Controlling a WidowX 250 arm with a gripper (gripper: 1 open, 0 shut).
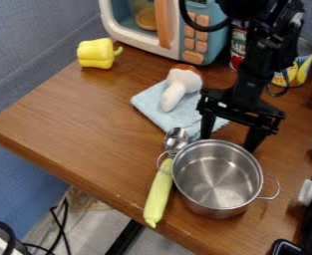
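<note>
My black gripper [229, 129] hangs over the right part of the wooden table, just behind a steel pot [217, 181], its fingers spread apart and low by the pot's back rim. A corn cob [159, 192] lies left of the pot, with a metal ladle or spoon [174, 140] above it. A white mushroom-like toy [177, 91] rests on a light blue cloth [152, 106]. Whether anything sits between the fingertips is hard to see.
A yellow pepper [99, 53] is at the back left, a toy microwave [156, 22] at the back. Cans [299, 68] stand behind the arm. The table's left half [72, 129] is otherwise clear.
</note>
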